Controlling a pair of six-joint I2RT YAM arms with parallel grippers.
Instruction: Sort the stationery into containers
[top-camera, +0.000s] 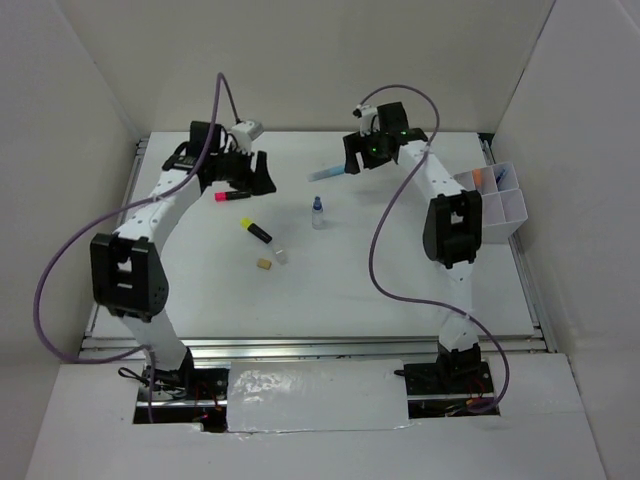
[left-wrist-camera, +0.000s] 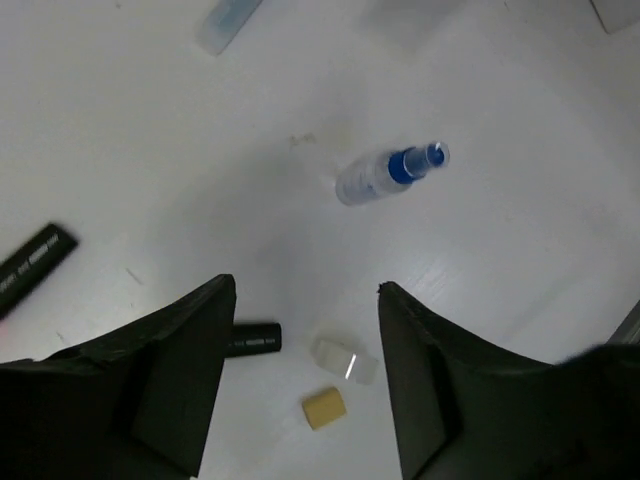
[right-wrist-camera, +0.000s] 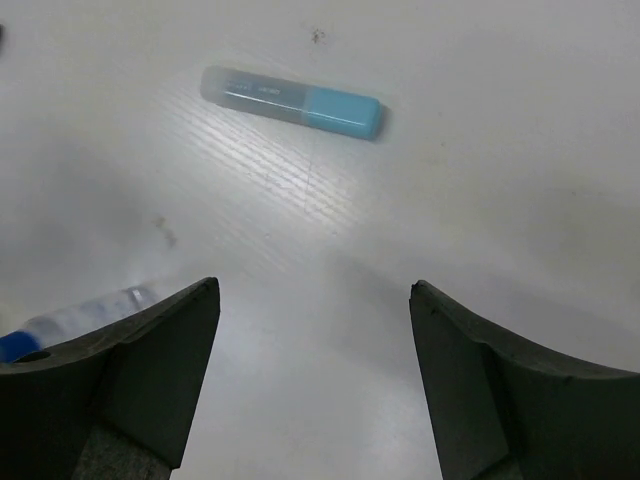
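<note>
A light-blue marker (right-wrist-camera: 341, 111) lies at the back middle, left of my open right gripper (top-camera: 354, 150) in the top view, with nothing between its fingers. My left gripper (top-camera: 255, 172) hangs open and empty at the back left. Below and around it lie a pink-and-black marker (top-camera: 226, 196), a yellow-and-black marker (top-camera: 257, 231), a clear item (left-wrist-camera: 343, 360) and a tan block (left-wrist-camera: 323, 406). A small clear bottle with blue top (left-wrist-camera: 370, 178) stands upright at the centre. A white compartment box (top-camera: 503, 222) at the right holds an orange item (top-camera: 477, 180) and a blue item.
The front of the table (top-camera: 340, 305) is clear. Walls border the work area at the back and both sides.
</note>
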